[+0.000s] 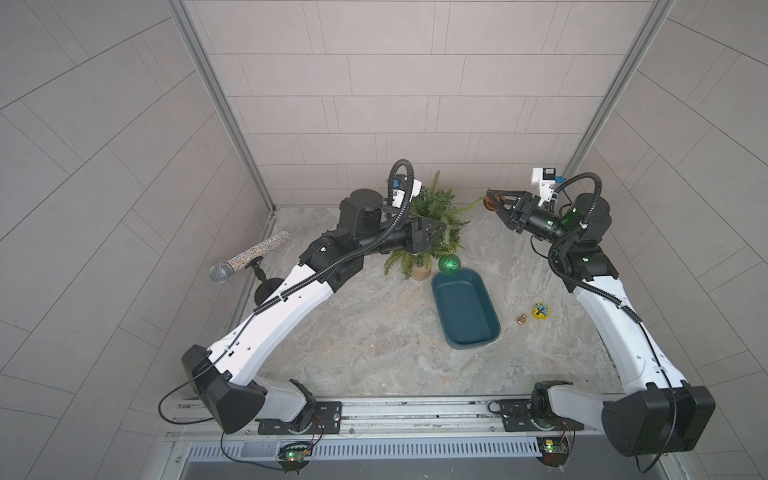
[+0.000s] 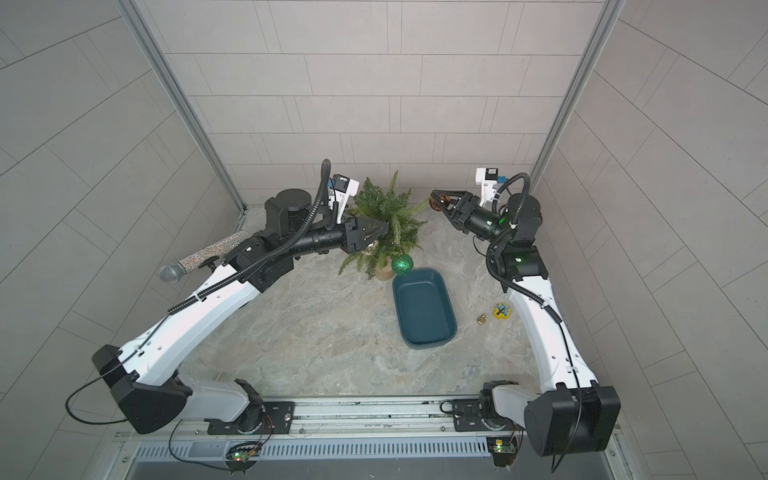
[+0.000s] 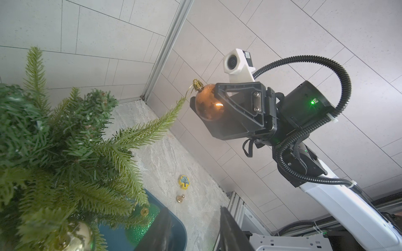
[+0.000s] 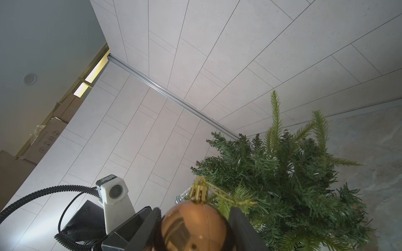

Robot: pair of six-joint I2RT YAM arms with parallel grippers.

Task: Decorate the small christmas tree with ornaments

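Observation:
The small green tree [image 1: 436, 209] stands in its pot at the back middle. A green glitter ball [image 1: 449, 264] hangs low on its front side, and a gold ball [image 3: 77, 236] shows among the lower branches. My right gripper [image 1: 494, 200] is shut on a shiny copper ball [image 3: 209, 104], held off the tree's right side. The ball's gold cap and thin loop [image 3: 190, 89] are at the tip of a long branch [image 3: 167, 117]; whether the loop is around that tip I cannot tell. My left gripper, over the tree, stands partly open with nothing visible between its fingers.
In front of the tree lies an empty teal tray [image 1: 465, 313]. A small gold bell-like piece [image 1: 521, 318] and a yellow ornament [image 1: 541, 311] rest to its right. A glittery microphone [image 1: 249, 257] on a stand is at left. The front left tabletop is clear.

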